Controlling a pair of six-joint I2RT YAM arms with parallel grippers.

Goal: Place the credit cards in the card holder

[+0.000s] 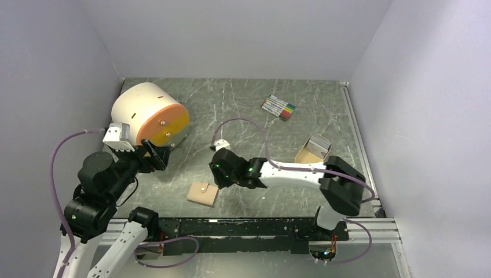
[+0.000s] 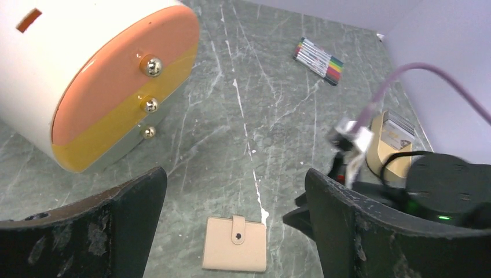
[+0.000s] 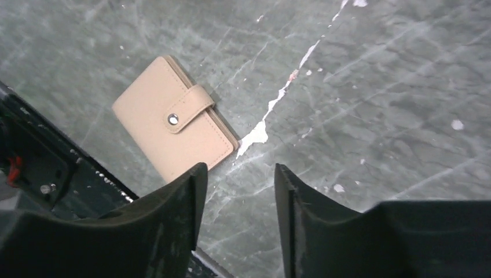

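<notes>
The beige card holder (image 1: 202, 194) lies flat and snapped shut near the table's front edge. In the right wrist view the card holder (image 3: 168, 110) is beyond and left of the fingertips, apart from them. My right gripper is open over bare table with nothing between its fingers. High at the left, beside the drum, hangs my left gripper (image 1: 163, 156). The left wrist view shows that gripper open and empty, the card holder below its gap. Grey cards (image 1: 319, 145) sit in a tan box (image 1: 307, 157) at the right.
A cream drum (image 1: 139, 107) with an orange and yellow face and metal knobs takes up the back left. Coloured markers (image 1: 278, 108) lie at the back right. Walls enclose the sides and back; the middle of the table is clear.
</notes>
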